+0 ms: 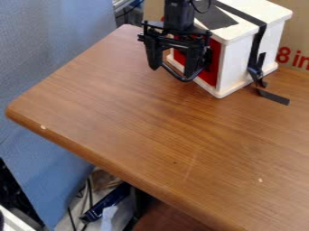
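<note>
My black gripper (173,56) hangs at the top centre, at the front of a white box (233,72) that has a red front panel (210,69) and black straps over it. The gripper sits against or just before the red panel; whether its fingers are open or holding a part of the box is hard to tell at this size.
The wooden tabletop (145,144) is bare in front and to the left. A black strap end (273,96) lies on the table right of the box. A cardboard box (294,45) stands behind, and a blue-grey fabric partition (49,72) borders the table's left side.
</note>
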